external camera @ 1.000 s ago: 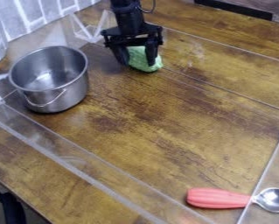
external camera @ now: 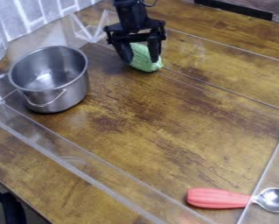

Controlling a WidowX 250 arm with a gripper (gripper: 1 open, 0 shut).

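My black gripper (external camera: 136, 39) is at the top centre of the camera view, pointing down over a light green object (external camera: 148, 59), which looks soft and lies on the wooden table. The gripper's fingers are at or on this object, partly covering it; whether they are shut on it is hard to tell.
A steel pot (external camera: 49, 79) stands at the left. A pink-handled scoop (external camera: 229, 199) lies at the bottom right. The middle and right of the wooden table (external camera: 177, 131) are otherwise clear. A pale wall or curtain borders the top left.
The gripper has shifted very slightly over the green object. The pot and scoop have stayed in place.
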